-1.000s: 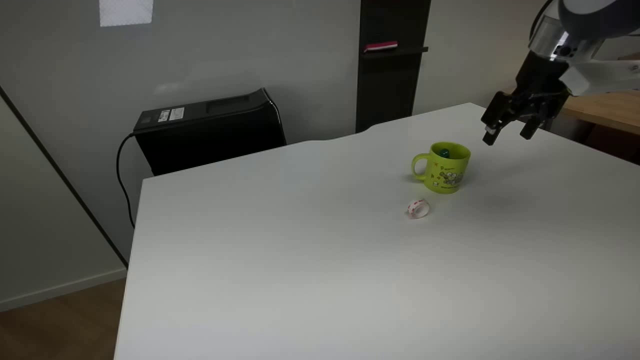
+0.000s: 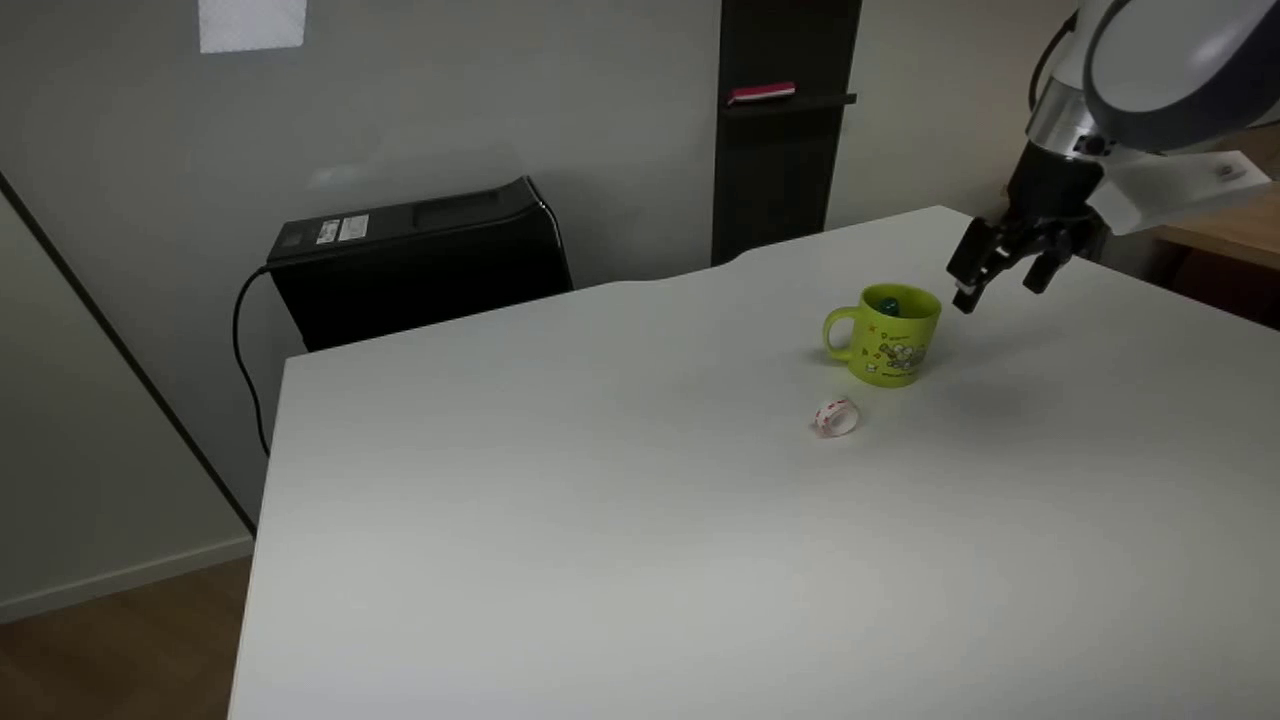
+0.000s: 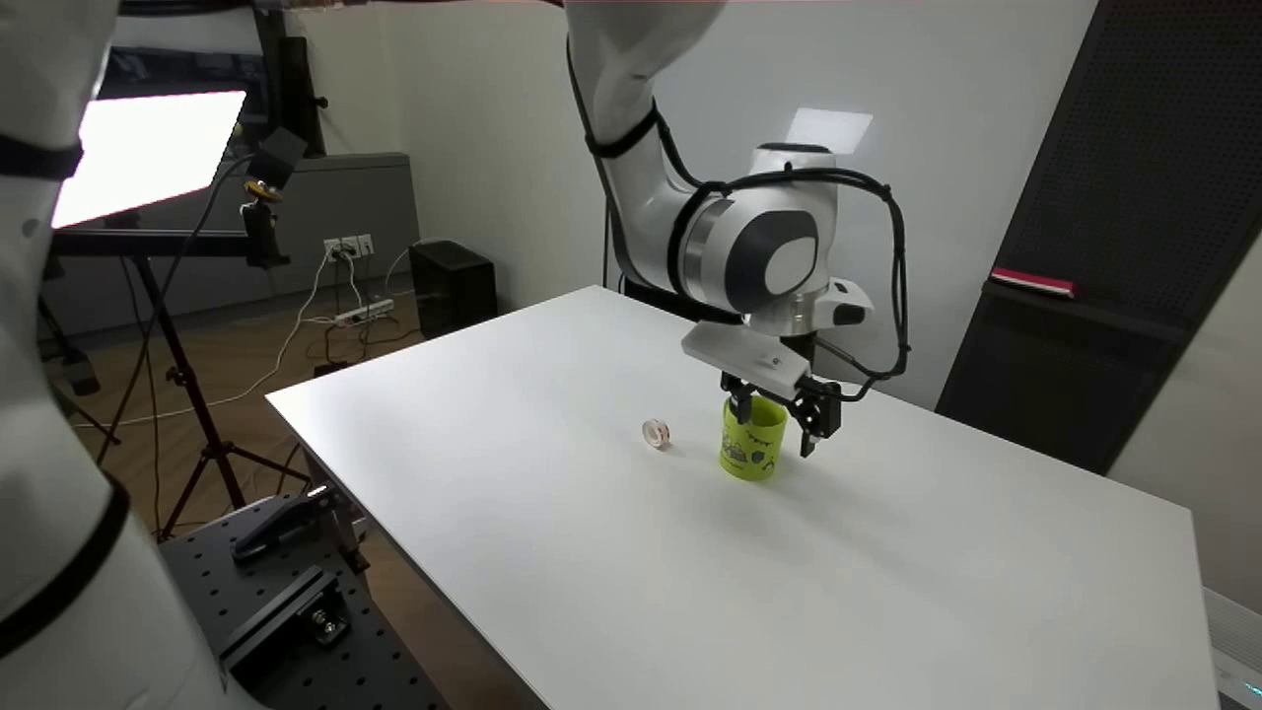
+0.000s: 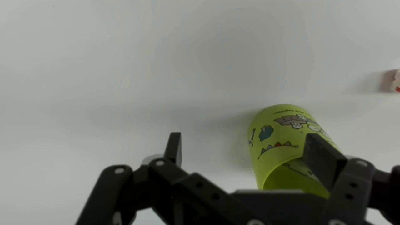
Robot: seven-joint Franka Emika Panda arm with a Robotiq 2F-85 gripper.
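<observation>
A yellow-green mug (image 2: 884,350) with cartoon prints stands upright on the white table, and a small dark green item (image 2: 888,307) shows inside it. My gripper (image 2: 1000,296) is open above the table, to the right of the mug in exterior view 1, with nothing between its fingers. In the wrist view the mug (image 4: 279,138) lies under and beside the right finger, partly covered by it. A small roll of white and red tape (image 2: 837,418) rests on its side just in front of the mug; only its edge (image 4: 396,82) shows at the wrist view's right border.
The white table (image 3: 532,532) is otherwise bare, with wide free room on both sides of the mug. A black box-like device (image 2: 420,246) stands beyond the table's far edge. Cables hang along the arm (image 3: 775,243).
My gripper has come slightly lower and to the left in exterior view 1, closer to the mug. The mug and the tape roll have stayed where they were.
</observation>
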